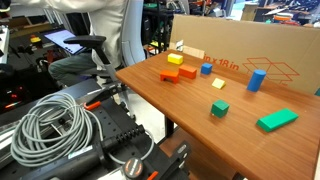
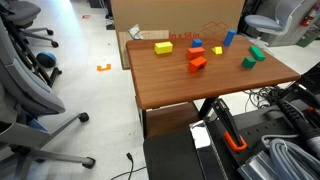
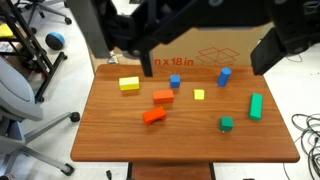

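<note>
My gripper stands open high over the wooden table [image 3: 180, 145], its dark, blurred fingers apart with nothing between them. Below, in the wrist view, are a yellow block [image 3: 129, 83], a blue cube [image 3: 175, 79], a blue cylinder [image 3: 224, 75] and a small light-yellow block [image 3: 198, 94]. Two red-orange blocks, one farther back [image 3: 163, 96] and one nearer the front edge [image 3: 154, 115], lie close together. Toward the right sit a green cube [image 3: 226, 124] and a long green block [image 3: 256, 106]. Neither exterior view shows the gripper.
An upright cardboard panel [image 1: 260, 47] borders the table's back. Coiled grey cable [image 1: 50, 130] lies by the black robot stand [image 1: 115, 125]. Office chairs [image 2: 50, 110] stand beyond the table. The table's front strip is mostly clear.
</note>
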